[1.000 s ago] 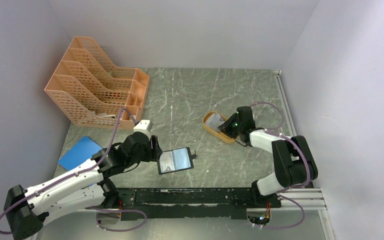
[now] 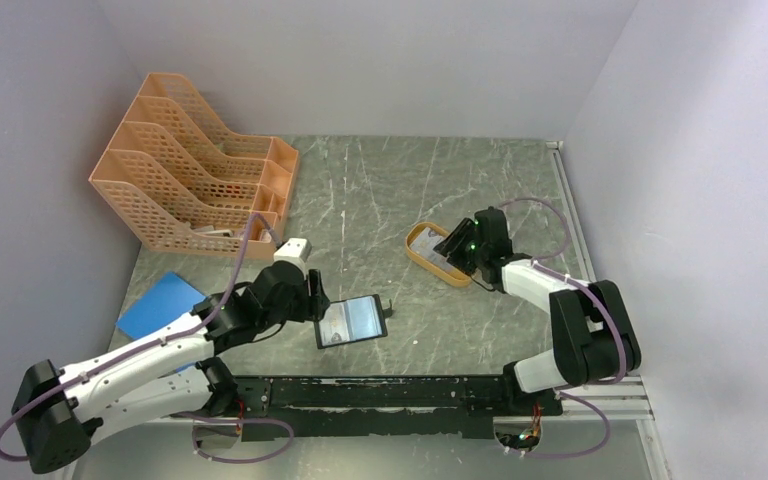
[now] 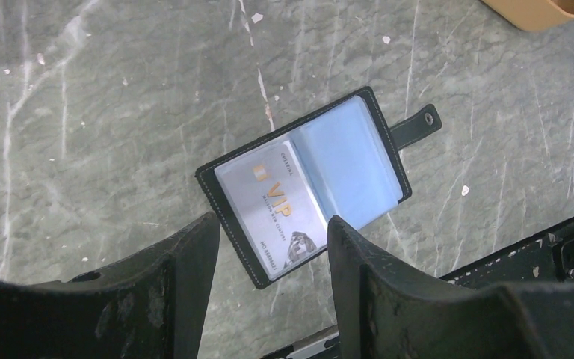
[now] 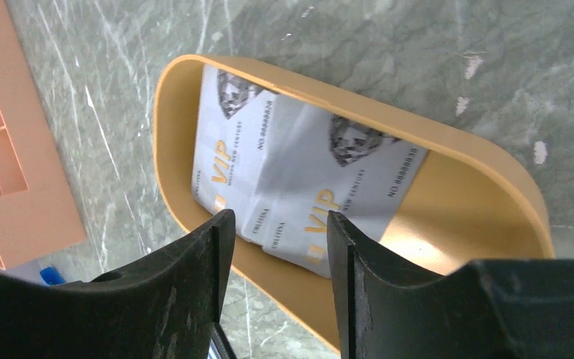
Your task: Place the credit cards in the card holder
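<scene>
Open and flat on the table lies the black card holder (image 3: 211, 184), strap to the right. A silver VIP card (image 3: 278, 206) shows in its left half, and a pale blue-white sleeve (image 3: 350, 153) fills the other half. My left gripper hovers above it, open and empty. In the right wrist view, an oval tan tray (image 4: 433, 247) holds overlapping silver VIP cards: one card (image 4: 228, 149) at the far left and another card (image 4: 306, 179) nearer its middle. Over that tray stands my right gripper, open, nothing between its fingers.
A big orange rack (image 2: 190, 170) with several compartments fills the back left. The blue sheet (image 2: 160, 305) lies partly under the left arm. Bare grey table (image 2: 390, 180) stretches between rack and tray.
The right gripper has shifted slightly up in the top view over the tray. The left gripper has moved a little to the right. Card holder and tray have stayed put.
</scene>
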